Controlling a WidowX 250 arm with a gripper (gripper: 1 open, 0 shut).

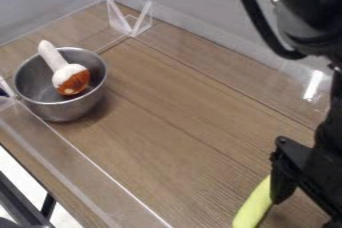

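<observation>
The black gripper (291,172) is at the lower right, low over the wooden table, with its fingers beside a pale yellow-green object (251,208), which is partly hidden behind it. The gripper's lower part is cut off by the frame, and whether it is open or shut is hard to tell.
A steel bowl (46,98) at the left holds a white object with an orange-brown end (76,78). A clear plastic bracket (131,22) stands at the back by the wall. The middle of the table is clear.
</observation>
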